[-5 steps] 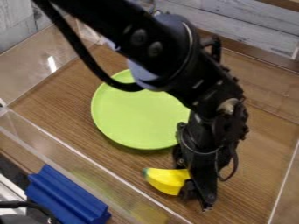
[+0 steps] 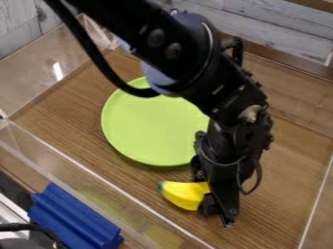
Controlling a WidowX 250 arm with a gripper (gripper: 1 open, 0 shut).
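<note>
My black gripper [image 2: 215, 199] is low over the wooden tray floor at the front right, shut on a yellow banana [image 2: 182, 193]. The banana's left part sticks out to the left of the fingers; the rest is hidden behind them. A round green plate [image 2: 136, 126] lies just behind the banana to the left, partly covered by my arm.
A clear wall [image 2: 92, 172] runs along the tray's near left. Outside it sits a blue object [image 2: 72, 219] with a black cable beside it. Bare wood lies left of the plate and to the right of my gripper. A whitewashed plank surface is at the back.
Over the last second the gripper and banana have shifted very slightly, the banana now appearing a little higher in the view. The plate has not moved.
</note>
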